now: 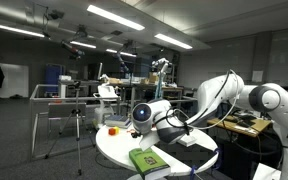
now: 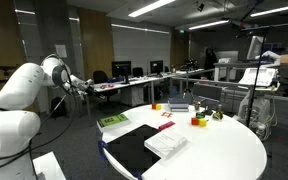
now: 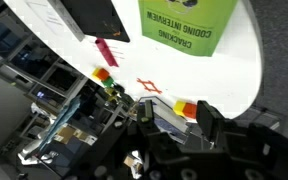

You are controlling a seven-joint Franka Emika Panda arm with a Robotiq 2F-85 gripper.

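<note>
A green book (image 3: 189, 22) with "Cracking Coding Interview" on its cover lies at the top of the wrist view. In exterior view 1 the book (image 1: 149, 161) shows near the front edge of the white table. My gripper (image 1: 143, 139) is above and behind it there, apart from the book as far as I can see. Its dark fingers are at the bottom of the wrist view. An orange and yellow block (image 3: 186, 108) appears by them; the dark fingers blend together, so whether it is held or lies on the table cannot be told.
The round white table (image 2: 219, 150) carries a black case (image 2: 144, 152), a white box (image 2: 165, 144), and red and yellow blocks (image 2: 199, 122). A tripod (image 1: 79, 120) stands on the floor left of the table. Much of the table's right side is bare.
</note>
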